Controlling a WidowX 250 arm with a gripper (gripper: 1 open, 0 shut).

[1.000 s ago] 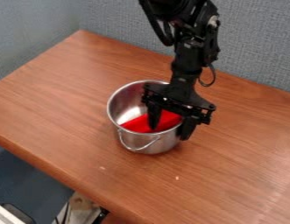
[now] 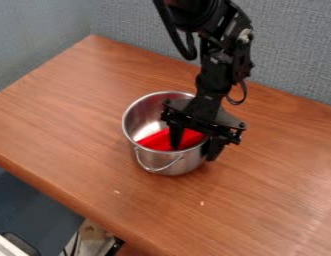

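Note:
A steel pot (image 2: 140, 118) with a wire handle stands on the wooden table, a red object (image 2: 156, 141) lying inside it. My black gripper (image 2: 191, 140) reaches down from above into the right part of the pot, over the red object. Its fingers are dark against each other and partly hidden in the pot; I cannot tell how far open they are or whether anything is between them.
The wooden table (image 2: 74, 120) is clear around the pot. Grey padded walls (image 2: 285, 50) stand behind and to the left. Cables and a white object (image 2: 5, 247) lie off the table's near left edge.
The arm and gripper have shifted very slightly at the pot's right side. The pot and red object look unchanged.

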